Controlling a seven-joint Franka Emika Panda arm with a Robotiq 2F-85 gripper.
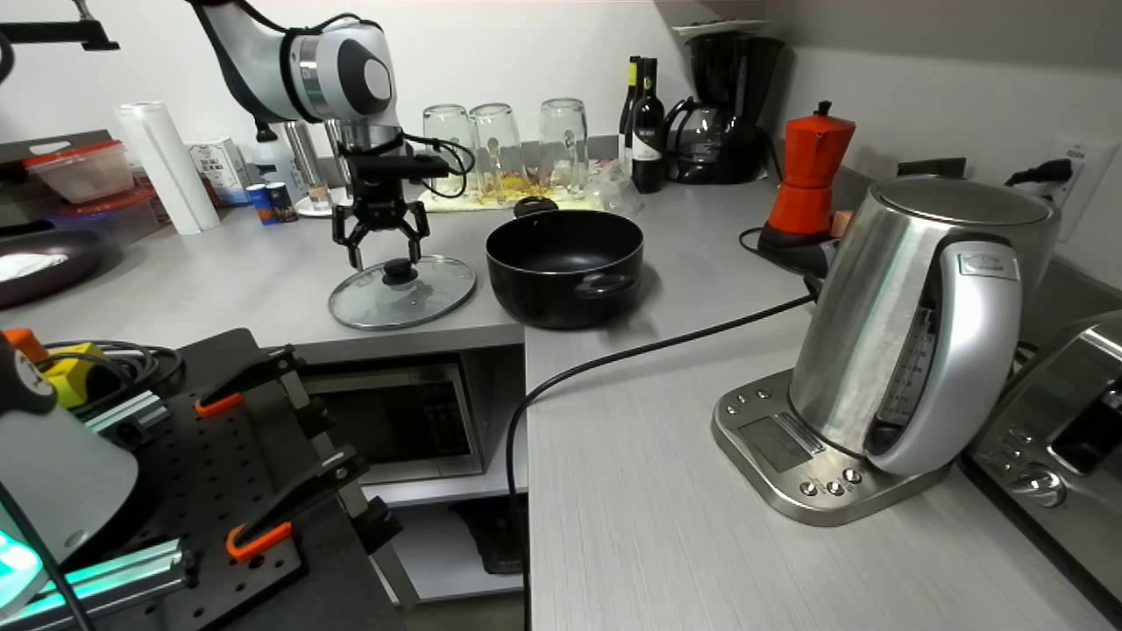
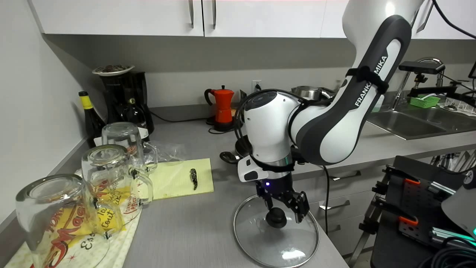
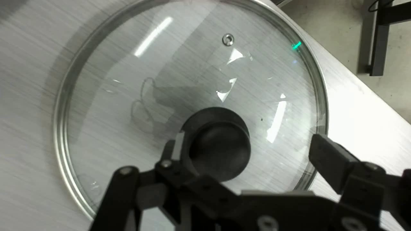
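Observation:
A round glass lid with a metal rim lies flat on the counter, its black knob facing up. Over it hangs my gripper, open and pointing down. In the wrist view the knob sits near the left finger, while the right finger stands well apart from it, over the lid's edge. Nothing is clamped between the fingers. The lid shows through below the gripper. A black pot without a cover stands just right of the lid.
Several upturned glass mugs stand on a cloth behind. A steel kettle occupies the right counter, and a black cable crosses it. The lid lies close to the counter's front edge. Counter left of the lid is clear.

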